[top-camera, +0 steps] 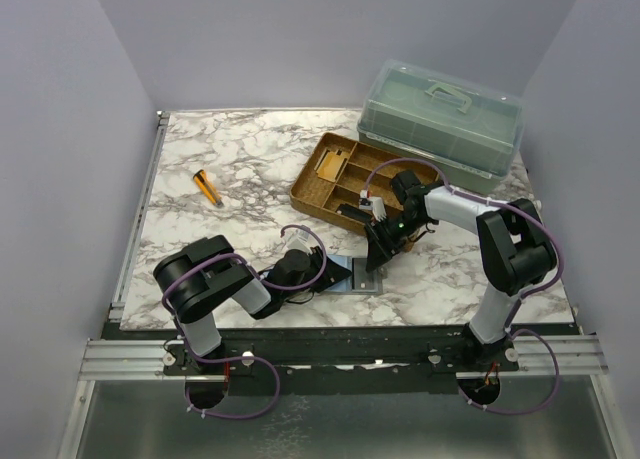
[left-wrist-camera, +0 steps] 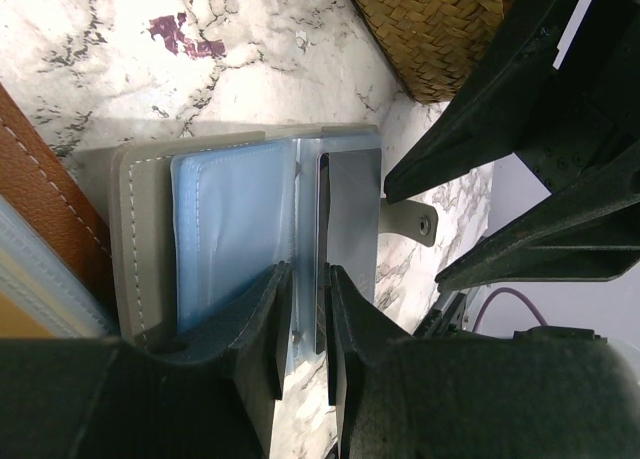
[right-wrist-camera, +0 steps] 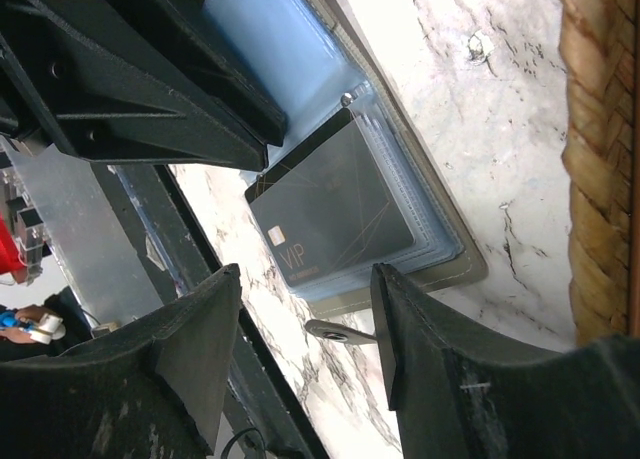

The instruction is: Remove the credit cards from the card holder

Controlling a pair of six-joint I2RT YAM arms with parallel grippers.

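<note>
The open card holder (top-camera: 364, 287) lies near the table's front edge, with clear blue sleeves (left-wrist-camera: 230, 219) on a grey cover. A dark VIP card (right-wrist-camera: 330, 204) sits in one sleeve. My left gripper is part open over the holder, its fingertips at the edge of the card's sleeve; nothing clearly shows held between them. My right gripper stands open over the holder's right end, near the snap tab (right-wrist-camera: 340, 333), with nothing between its fingers.
A woven tray (top-camera: 308, 189) with compartments is just behind the holder. A lidded clear box (top-camera: 440, 119) stands at the back right, a yellow cutter (top-camera: 206, 187) at the left. The table's back left is clear.
</note>
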